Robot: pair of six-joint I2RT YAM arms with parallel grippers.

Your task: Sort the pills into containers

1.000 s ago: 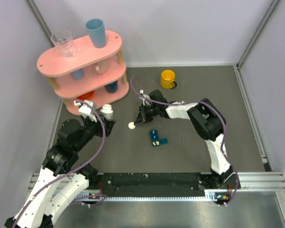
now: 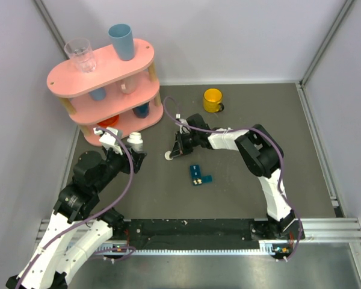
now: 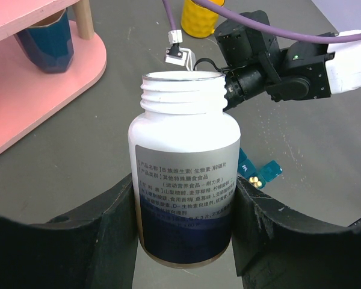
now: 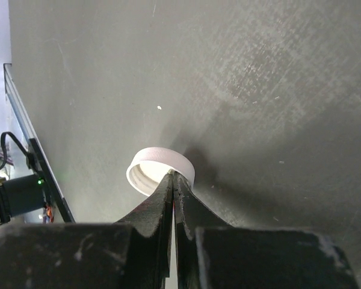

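Observation:
An uncapped white bottle [image 3: 183, 135] with a grey and dark blue label stands upright in my left gripper, which is shut on its lower body. In the top view this bottle [image 2: 135, 141] is in front of the pink shelf. My right gripper is shut, its fingertips overlapping the near rim of a white cap [image 4: 162, 156]. The cap is tilted with its hollow side towards the gripper; whether its rim is pinched I cannot tell. A small teal pill box [image 2: 196, 174] lies open on the table, with small yellowish pieces at its near end.
A pink shelf [image 2: 108, 115] with cups stands at the back left, close to the left gripper. A yellow mug [image 2: 213, 100] sits behind the right arm. Bare table surrounds the pill box and extends to the right.
The white cap has shifted slightly back and right and now looks tilted, its ring edge showing. The right arm has moved very little. The left arm and the bottle are still.

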